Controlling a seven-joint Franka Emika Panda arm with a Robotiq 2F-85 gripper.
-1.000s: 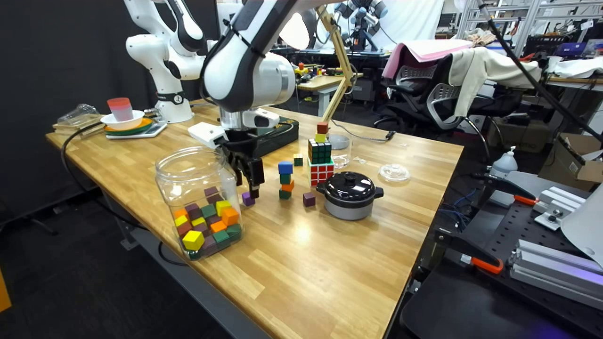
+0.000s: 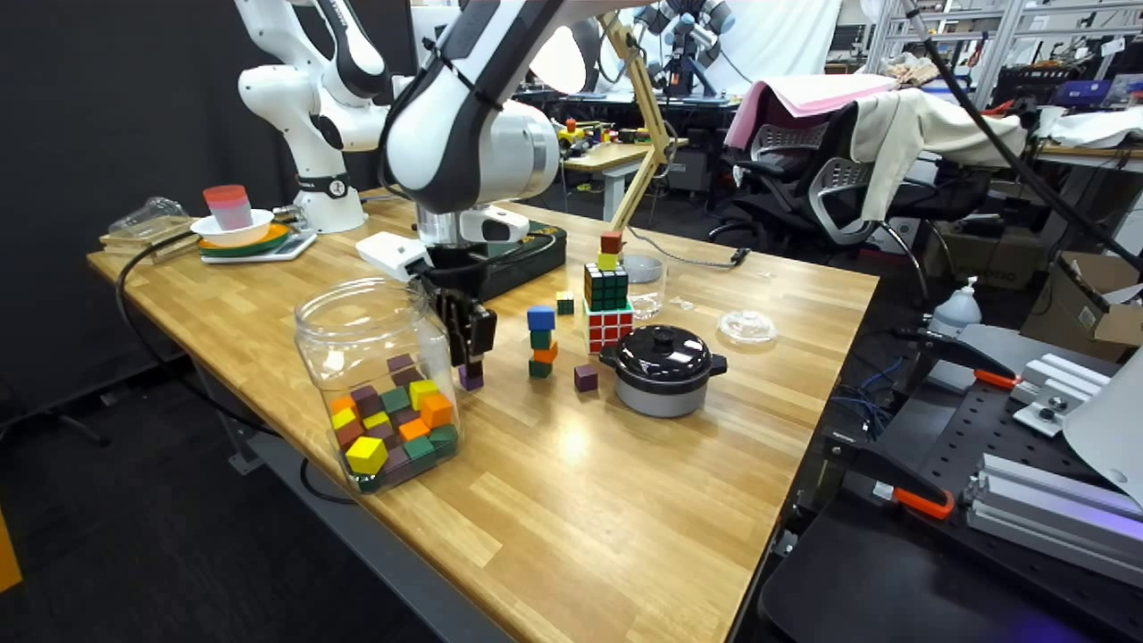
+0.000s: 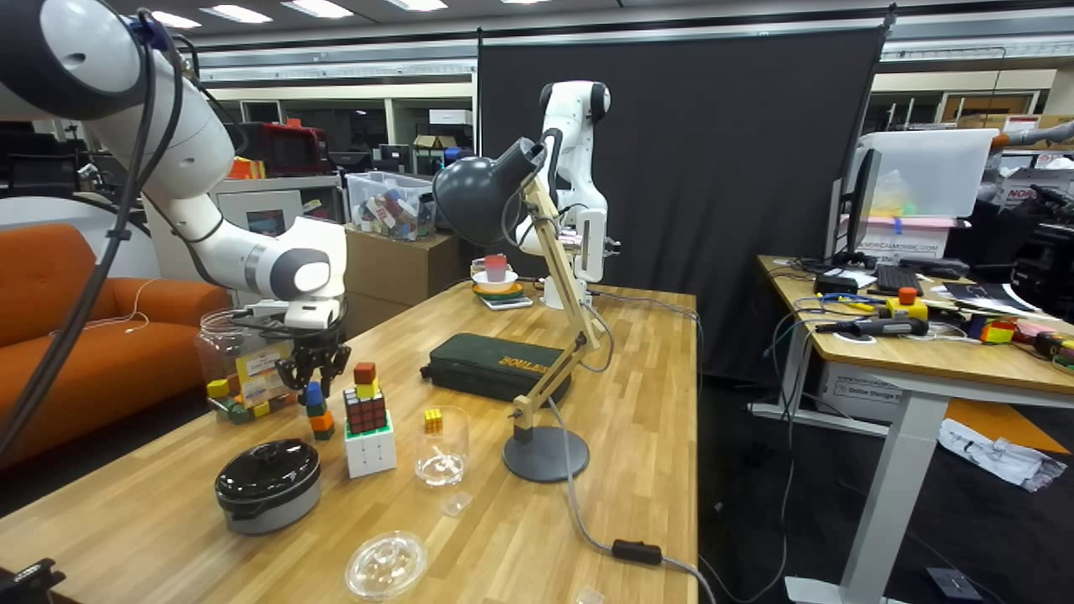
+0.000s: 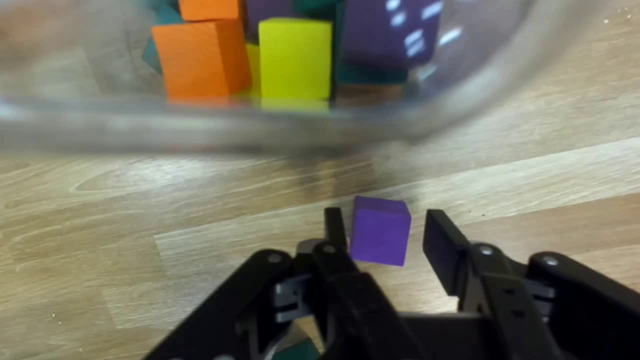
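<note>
A small purple cube lies on the wooden table just outside the clear jar. In the wrist view my gripper straddles this cube, a finger on either side. The left finger is close against it, while a strip of table shows between the cube and the right finger, so the fingers are partly open. Exterior view 1 has the fingers low over the cube, covering part of it. Orange, yellow, green, red and purple cubes fill the jar's bottom.
A stack of small blocks and a lone dark purple cube stand nearby. Beyond are a black-lidded pot and a Rubik's cube tower. The jar's rim is close to the gripper. The near tabletop is bare.
The gripper's fingers have drawn closer together around the purple cube, hiding more of it. The arm and the cube look otherwise unmoved.
</note>
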